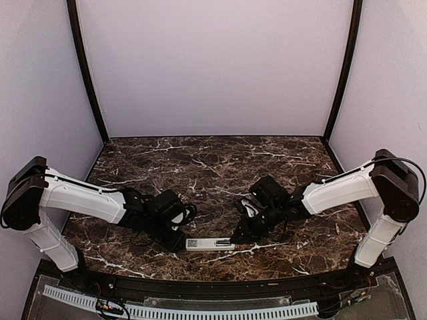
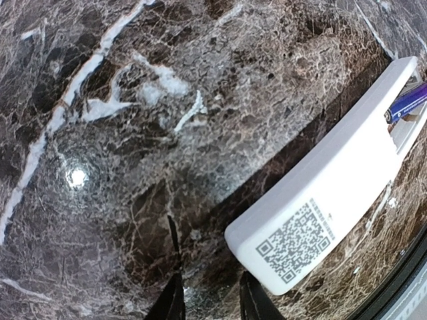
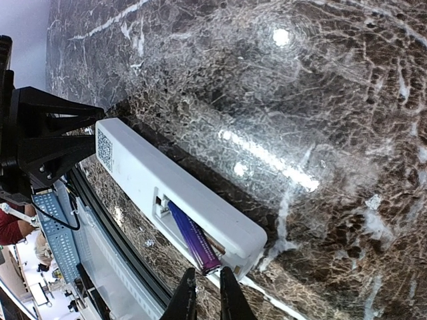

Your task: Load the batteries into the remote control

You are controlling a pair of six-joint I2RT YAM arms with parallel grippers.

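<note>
The white remote [image 1: 207, 243] lies near the table's front with a QR code on its left end [image 2: 293, 243]. A purple battery [image 3: 190, 233] sits in its open compartment at the right end, slightly tilted. My left gripper [image 1: 181, 247] is low at the remote's left end, its fingertips [image 2: 175, 297] beside that end; whether it grips the remote is unclear. My right gripper is at the battery's outer end, fingers slightly apart; whether they touch the battery is hard to tell.
The dark marble table [image 1: 213, 167] is clear behind the remote. Its front edge and a rail [image 3: 133, 267] run close along the near side.
</note>
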